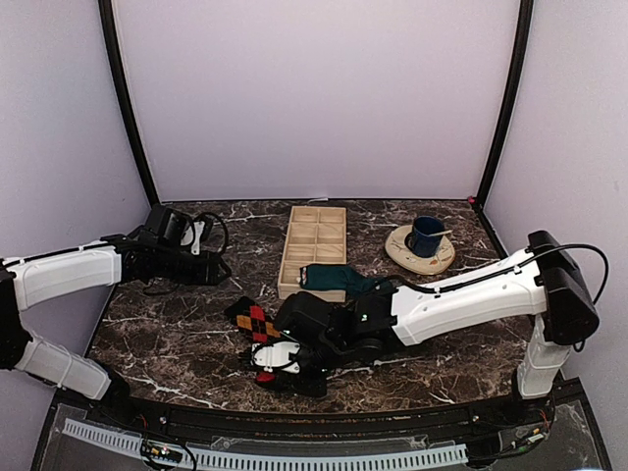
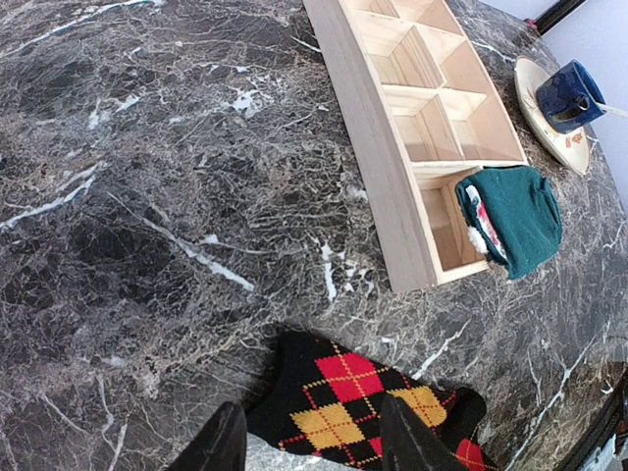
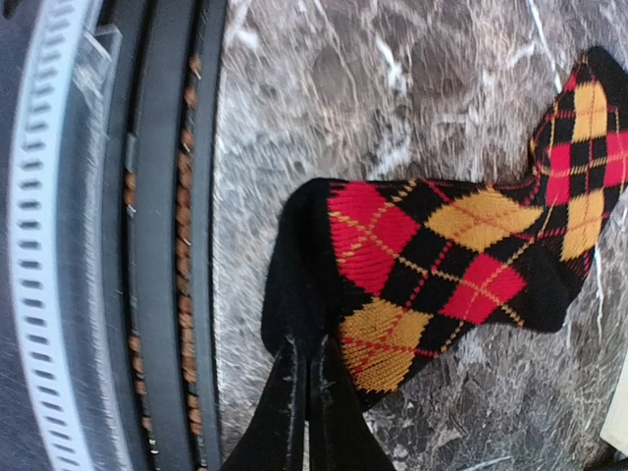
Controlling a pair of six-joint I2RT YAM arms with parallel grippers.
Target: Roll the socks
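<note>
An argyle sock in black, red and yellow lies bent across the dark marble table. At its black toe end my right gripper is shut, pinching the fabric. From above, that gripper hides much of the sock, leaving the far end of the argyle sock in sight. My left gripper is open with its fingers well apart; the sock shows between and beyond them, and nothing is gripped. Seen from the top, the left gripper hangs over the left part of the table, away from the sock.
A wooden compartment box stands at the back middle. A folded green sock sits at its near right corner compartment. Farther right is a blue mug on a plate. Open marble lies at the left.
</note>
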